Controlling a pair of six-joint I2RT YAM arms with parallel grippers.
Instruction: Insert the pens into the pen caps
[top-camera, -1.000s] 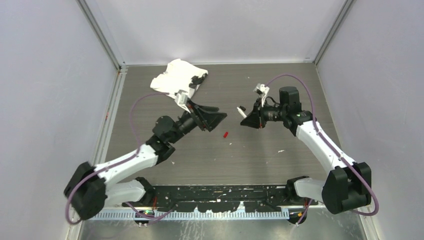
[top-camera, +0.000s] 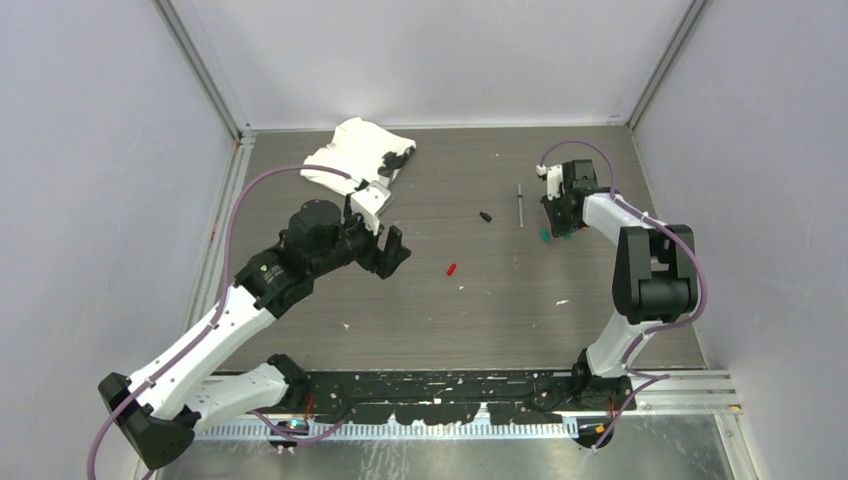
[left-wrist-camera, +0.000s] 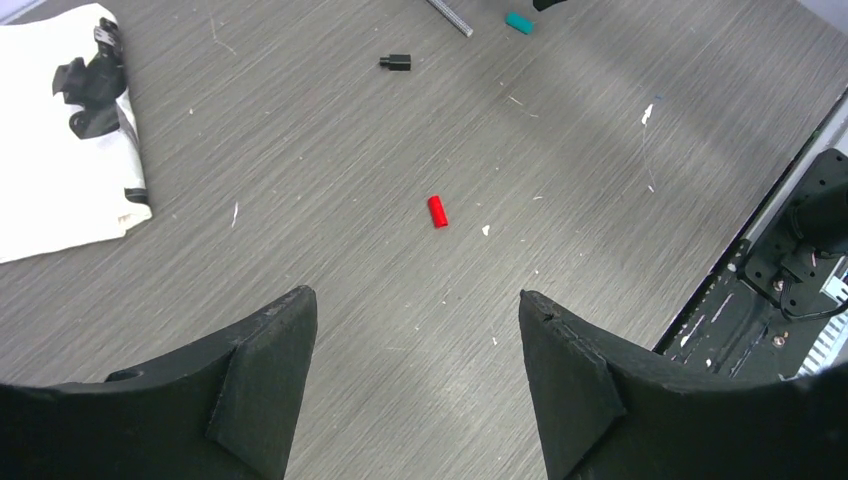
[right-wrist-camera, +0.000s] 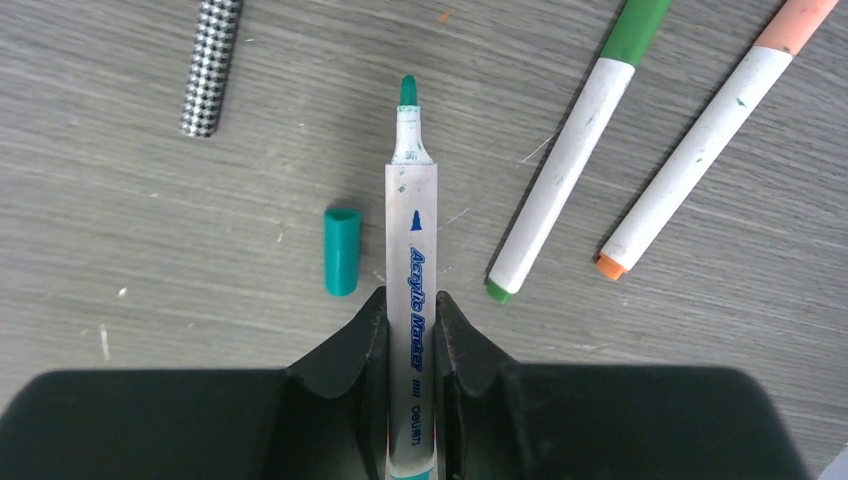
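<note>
In the right wrist view, my right gripper is shut on a white acrylic marker (right-wrist-camera: 411, 230), whose bare teal tip points up the view. A teal cap (right-wrist-camera: 342, 252) lies on the table just left of that marker, apart from it. To the right lie two capped markers, one green (right-wrist-camera: 560, 170) and one orange (right-wrist-camera: 690, 160). My left gripper hangs open over bare table with nothing between its fingers. Beyond it lie a red cap (left-wrist-camera: 438, 211) and a small black cap (left-wrist-camera: 396, 62).
A grey patterned pen (top-camera: 520, 205) lies left of my right gripper. At the back left is a white cloth (top-camera: 350, 150) with dark patches. Free room covers the middle and front of the table.
My right gripper has moved right with the marker, away from the middle, and the teal cap now shows beside it. The left gripper has drawn back to the left.
</note>
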